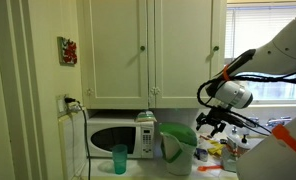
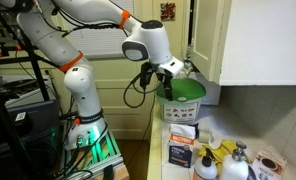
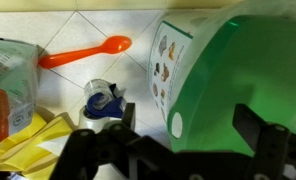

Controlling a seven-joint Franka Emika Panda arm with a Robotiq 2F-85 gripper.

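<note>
My gripper points down with its fingers apart, and nothing shows between its fingers. Under its right side in the wrist view lies the green-rimmed bin (image 3: 210, 62), a white container with small printed pictures. An orange spoon (image 3: 88, 52) rests on the tiled counter left of the bin. Nearer the left finger is a small clear jar (image 3: 104, 101) with something dark blue at it. In exterior view 1 the gripper (image 1: 214, 127) hangs to the right of the bin (image 1: 175, 158), above the cluttered counter.
A printed bag (image 2: 179, 146) stands in front of the bin, with yellow gloves and a white bottle (image 2: 235, 166) close by. Beyond are a teal cup (image 1: 120, 158) and a microwave (image 1: 108, 137). Bare tile surrounds the spoon.
</note>
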